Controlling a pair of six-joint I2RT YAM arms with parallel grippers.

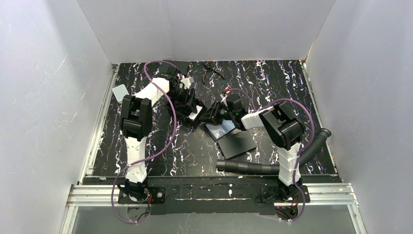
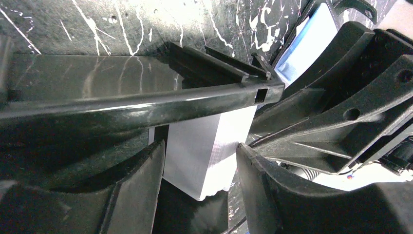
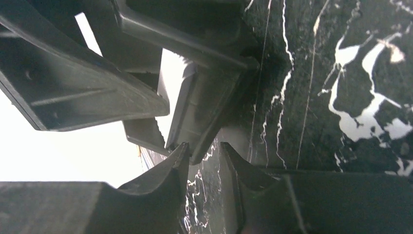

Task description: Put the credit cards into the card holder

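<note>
A white card stack (image 1: 196, 113) stands in a small black box (image 1: 193, 122), left of centre. At the box, my left gripper has its fingers on either side of the stack; whether they press on it I cannot tell. In the right wrist view part of the stack (image 3: 170, 80) shows behind the box's dark wall and the other gripper. My right gripper hovers just right of the box, fingers slightly apart, nothing visible between them. Beneath it lies the open card holder (image 1: 220, 129) with clear, bluish pockets, partly covered by the gripper.
A dark flat folder (image 1: 237, 145) lies in front of the card holder. A ribbed black hose (image 1: 248, 167) runs along the front right. At the back are black pliers (image 1: 212, 70), and a white card (image 1: 120, 92) lies far left. Both grippers are close together.
</note>
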